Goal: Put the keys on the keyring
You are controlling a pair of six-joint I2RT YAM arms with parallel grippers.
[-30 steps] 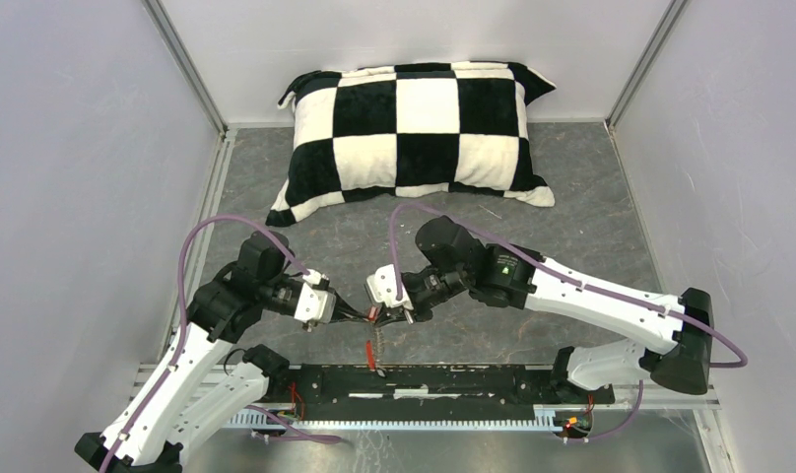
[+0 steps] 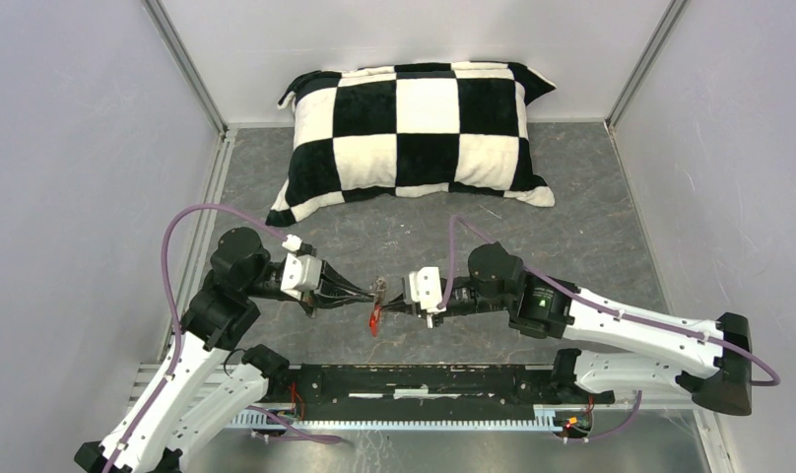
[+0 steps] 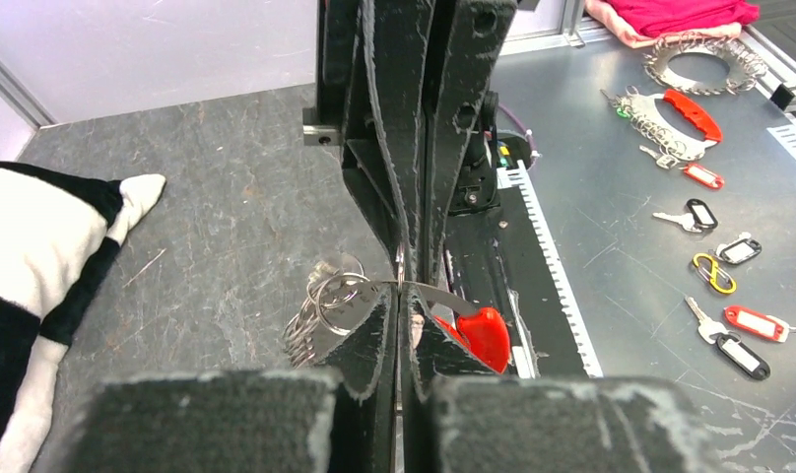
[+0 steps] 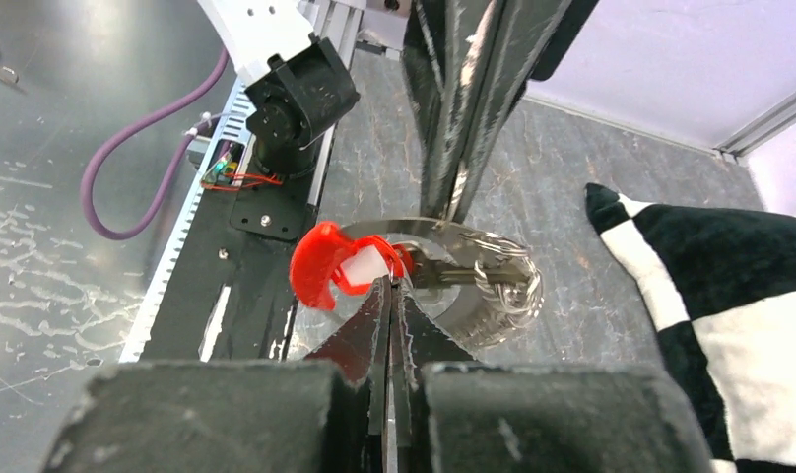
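The keyring, a metal ring with coiled wire loops (image 3: 335, 296) and a red handle (image 3: 488, 340), hangs in the air between my two grippers, low in the centre of the top view. My left gripper (image 2: 370, 296) comes from the left and is shut, its tips at the metal ring. My right gripper (image 2: 386, 304) comes from the right, also shut, tips at the ring beside the red part, which holds a pale piece (image 4: 364, 266). Whether either holds the ring or a key between its fingertips is hard to tell.
A checkered cushion (image 2: 424, 133) lies at the back. Beyond the front rail, the left wrist view shows loose keys (image 3: 704, 325), tags (image 3: 759, 320), a yellow carabiner (image 3: 714, 271) and other rings (image 3: 704, 69) on metal. Bare floor surrounds the grippers.
Both grippers have moved up in the top view, toward the back. The right arm has shifted rightward and straightened, and the red-handled keyring has risen with them.
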